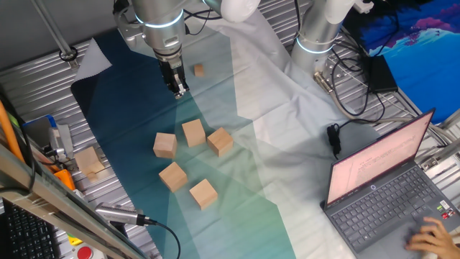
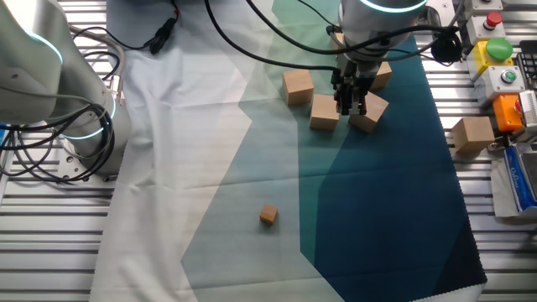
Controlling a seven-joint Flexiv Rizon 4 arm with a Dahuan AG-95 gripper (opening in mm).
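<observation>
My gripper hangs above the cloth, short of the group of large wooden blocks in exterior view 1. Its fingers look parted, with nothing seen between them. In exterior view 2 the gripper overlaps the blocks in the picture. The large blocks lie loosely grouped: one at left, one at top, one at right, and two lower ones, a left block and a bottom block. A much smaller wooden cube rests apart from them; exterior view 2 shows this small cube alone on the cloth.
Another wooden block sits off the cloth, close to a control box with a green button. A laptop with a hand on it occupies one corner. The cloth around the small cube is clear.
</observation>
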